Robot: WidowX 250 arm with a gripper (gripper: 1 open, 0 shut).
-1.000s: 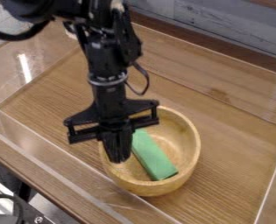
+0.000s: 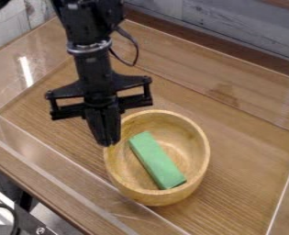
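Note:
My black gripper (image 2: 106,138) hangs from the arm at the upper left of the camera view, its tips low over the left rim of a pale yellow oval bowl (image 2: 191,127). The fingers are shut, with nothing visible between them; whether the tips touch the rim is unclear. A green rectangular block (image 2: 158,162) lies slanted inside the bowl, to the right of the gripper.
The wooden table (image 2: 238,96) is clear to the right and behind the bowl. A pale wall (image 2: 227,27) runs along the back. At the lower left is the table's edge, with a dark cable beyond it.
The gripper and arm have moved left, away from the green block, which is now less covered. The bowl and block look essentially unchanged in place.

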